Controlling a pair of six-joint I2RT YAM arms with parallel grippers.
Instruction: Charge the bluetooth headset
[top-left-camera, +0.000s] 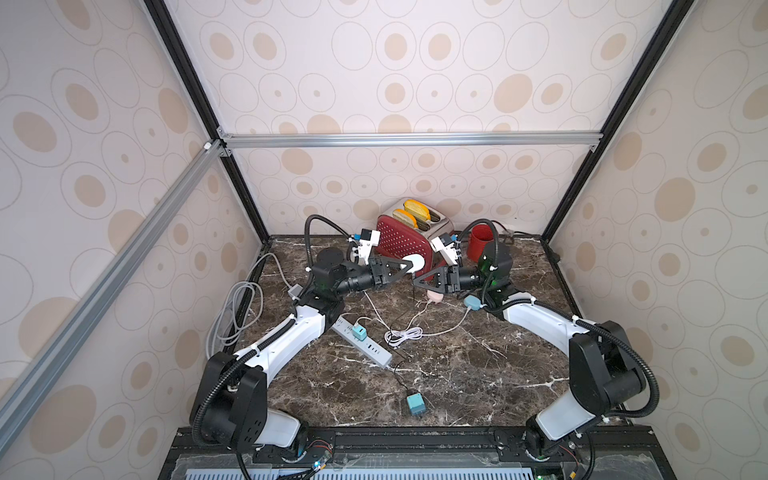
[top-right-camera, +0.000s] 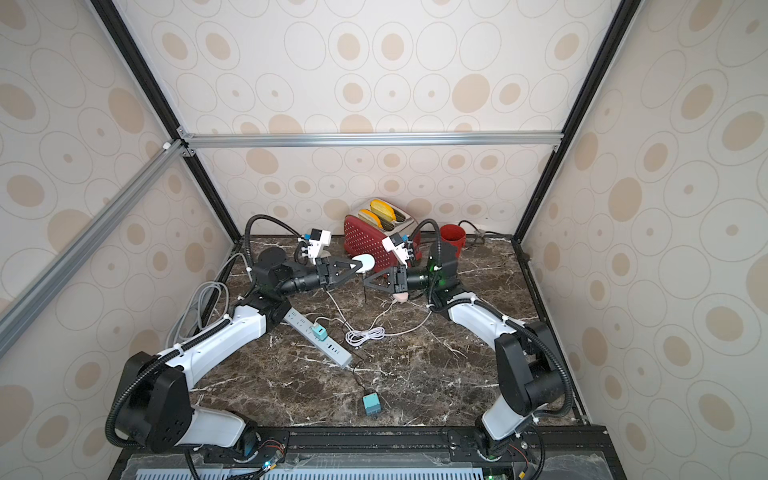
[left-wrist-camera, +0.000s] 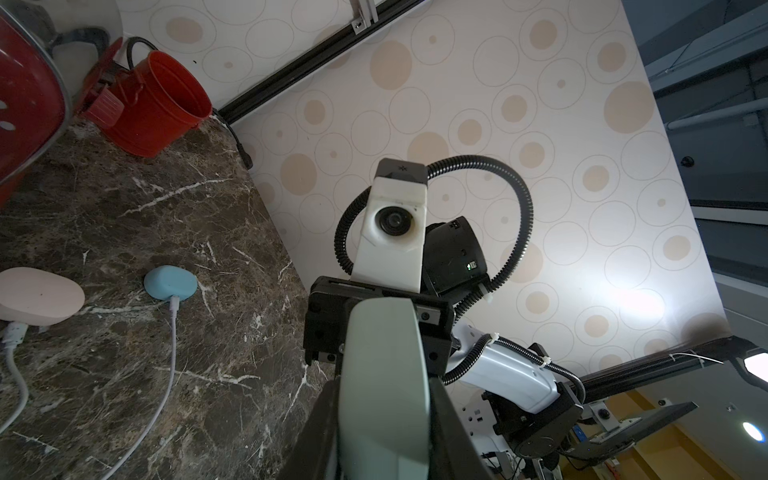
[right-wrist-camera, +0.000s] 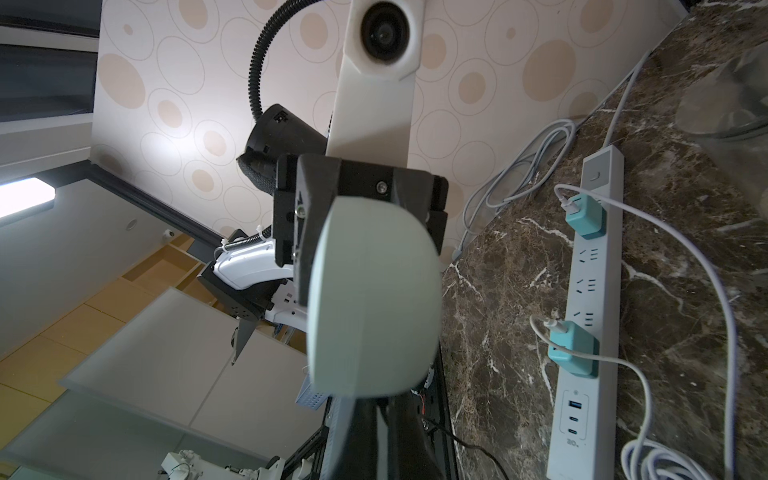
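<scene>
Above the table, a pale white headset case (left-wrist-camera: 384, 376) is pinched by my left gripper (top-left-camera: 400, 265), which is shut on it. My right gripper (top-left-camera: 422, 280) faces the case from the right with its fingertips close together. A thin black cable (top-left-camera: 413, 293) hangs straight down from those fingertips; its plug end cannot be made out. In the right wrist view the case (right-wrist-camera: 376, 296) fills the space just beyond the right fingers. Whether plug and case touch is hidden. The black cable appears to lead toward a blue adapter (top-left-camera: 415, 403) near the front edge.
A power strip (top-left-camera: 361, 341) with blue adapters lies left of centre. White cables (top-left-camera: 404, 335) are coiled beside it. Pink (left-wrist-camera: 40, 296) and blue (left-wrist-camera: 170, 282) devices, each with a cable, lie on the table. A red toaster (top-right-camera: 369, 240) and red bucket (top-right-camera: 452, 237) stand behind.
</scene>
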